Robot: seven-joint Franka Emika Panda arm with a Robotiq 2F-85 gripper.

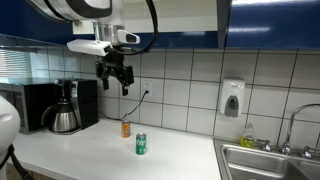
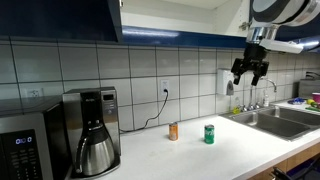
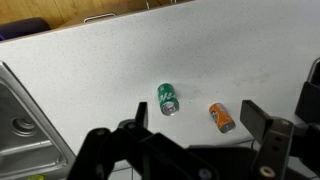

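A green can point(image 1: 141, 144) stands upright on the white counter, with an orange can point(image 1: 126, 129) farther back and to its left in exterior view 1. High above the counter hangs my gripper point(image 1: 115, 87), its fingers spread wide and nothing between them. From the wrist view, the green can point(image 3: 168, 98) lies near the middle of the picture and the orange can point(image 3: 222, 118) to its right, both well below the gripper. The two cans stand apart in exterior view 2, orange point(image 2: 173, 131) on the left and green point(image 2: 209, 134) on the right.
A coffee maker point(image 2: 92, 130) and a microwave point(image 2: 27, 146) occupy one end of the counter. At the other end are a sink point(image 1: 262, 163), a faucet point(image 1: 291, 128) and a soap bottle point(image 1: 248, 136). Bare counter point(image 1: 95, 150) surrounds the cans.
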